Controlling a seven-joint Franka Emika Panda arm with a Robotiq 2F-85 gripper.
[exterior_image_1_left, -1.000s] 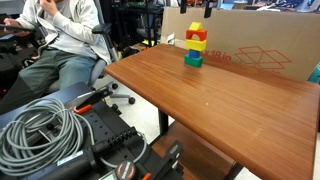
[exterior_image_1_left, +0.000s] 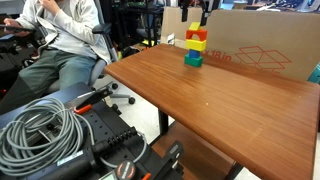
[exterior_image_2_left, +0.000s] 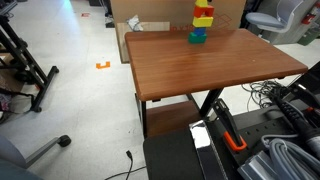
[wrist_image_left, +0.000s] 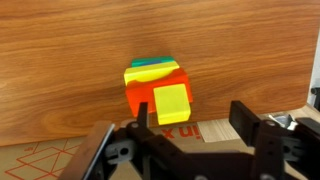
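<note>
A tower of coloured blocks (exterior_image_1_left: 194, 48) stands upright at the far edge of the table. From the bottom it shows green, blue, yellow and red, with a small yellow block (wrist_image_left: 172, 103) on top. At the upper edge of exterior view 1, my gripper (exterior_image_1_left: 195, 17) hangs over the tower, its fingers apart and holding nothing. Looking down in the wrist view, the top block appears within the gap of the gripper, closer to the left finger. In exterior view 2 the tower (exterior_image_2_left: 200, 20) shows, but my gripper is out of frame.
Bare wooden tabletop (exterior_image_1_left: 215, 105) spreads out around the tower. A cardboard panel (exterior_image_1_left: 260, 45) stands along the far edge behind it. A person (exterior_image_1_left: 65, 40) sits at the left, and a coiled cable (exterior_image_1_left: 40, 140) lies in the foreground.
Over the last second my gripper has come further into view above the tower, moving slightly downward, and more of both fingers now shows. The block tower has stayed put.
</note>
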